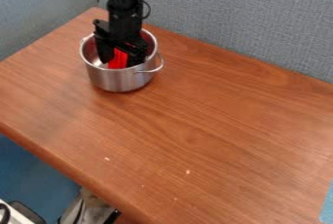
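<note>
A steel pot (120,79) with side handles stands on the wooden table (196,140) near its back left. A red object (117,60) lies inside it, partly hidden by my black gripper (119,47), which reaches down into the pot from above. The gripper is open, its fingers around or beside the red object; exactly how they sit against it is unclear.
Grey padded walls (240,28) border the back and left. The table is clear to the right and front. Cables and gear (92,208) sit beyond the table's lower left edge.
</note>
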